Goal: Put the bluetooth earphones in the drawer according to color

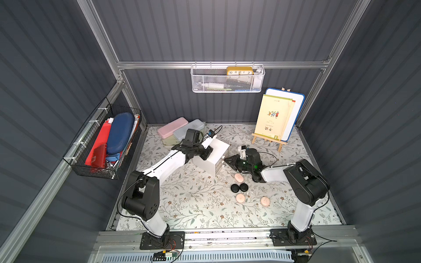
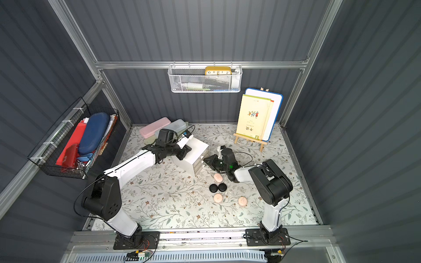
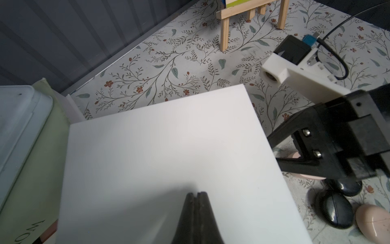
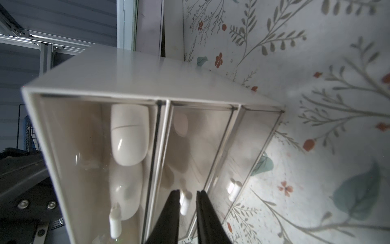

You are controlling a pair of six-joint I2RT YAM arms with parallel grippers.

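The white drawer cabinet (image 1: 208, 164) stands mid-table, its drawer fronts facing right. In the right wrist view, a white earphone case (image 4: 130, 136) shows behind the top drawer's clear front. My right gripper is at the middle drawer's knob (image 4: 186, 205). Its fingers are close together, and the knob shows between their tips; whether they grip it, I cannot tell. Over the cabinet's white top, my left gripper is shut with nothing between its fingers. Pink earphone cases (image 1: 240, 198) and black ones (image 1: 235, 188) lie loose on the table.
Pink and grey-blue boxes (image 1: 173, 126) lie behind the cabinet. An easel (image 1: 280, 114) stands at the back right. Flowered table (image 1: 199, 206) is bare at the front left. The right arm sits close above some of the loose cases.
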